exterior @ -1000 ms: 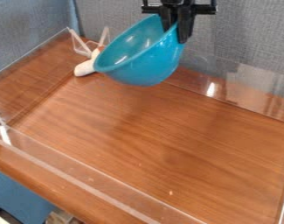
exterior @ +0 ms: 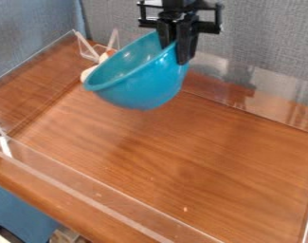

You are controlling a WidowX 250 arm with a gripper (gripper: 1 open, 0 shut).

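Note:
A light-blue bowl (exterior: 135, 78) hangs tilted in the air over the back left part of the wooden tray floor, its opening toward the upper left. My black gripper (exterior: 179, 43) comes down from the top and is shut on the bowl's upper right rim. The fingertips are partly hidden by the bowl.
A white object with thin pale prongs (exterior: 96, 55) lies at the back left, partly behind the bowl. The wooden floor (exterior: 188, 166) is clear in the middle and front. Clear low walls edge it, with grey padded walls behind.
The gripper and bowl have moved a little left and down compared with a second ago, and the bowl now covers part of the white object.

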